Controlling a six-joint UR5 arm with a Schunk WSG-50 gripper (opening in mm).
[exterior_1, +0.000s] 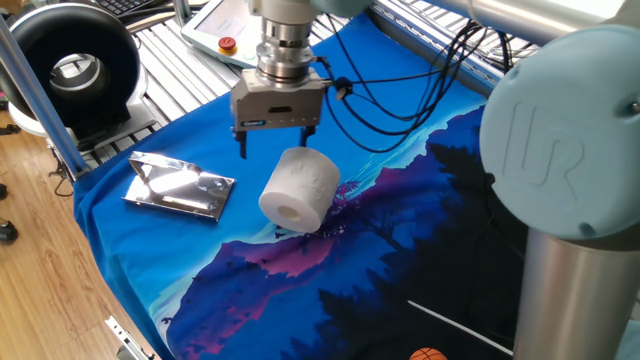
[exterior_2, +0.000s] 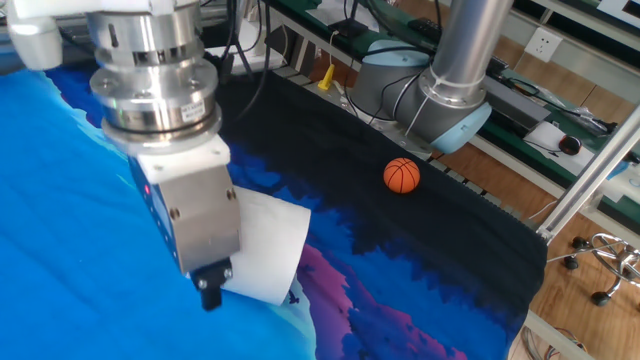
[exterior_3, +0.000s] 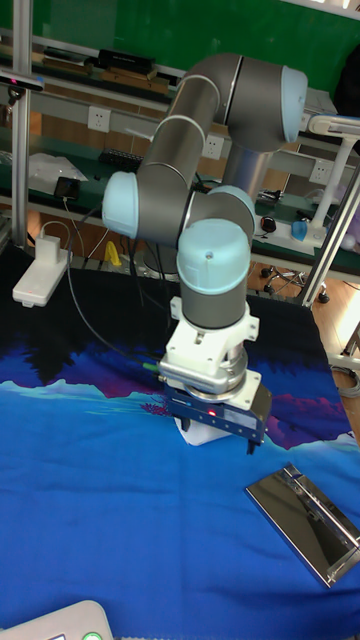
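A white paper roll (exterior_1: 299, 190) lies on its side on the blue patterned cloth, its hollow end facing the camera in exterior view 1. My gripper (exterior_1: 277, 147) hangs just behind and above the roll, its two dark fingers spread wide with nothing held between them. In exterior view 2 the roll (exterior_2: 268, 248) shows partly behind the gripper body. Only a pale sliver of the roll (exterior_3: 200, 432) is visible beneath the gripper (exterior_3: 217, 438) in exterior view 3. A shiny metal holder (exterior_1: 180, 188) with a raised plate rests left of the roll.
A small orange basketball (exterior_2: 402, 176) sits on the dark part of the cloth. A white power strip (exterior_3: 42, 273) lies at the far left in exterior view 3. A pendant with a red button (exterior_1: 228, 45) is at the back edge. Bare cloth surrounds the roll's front.
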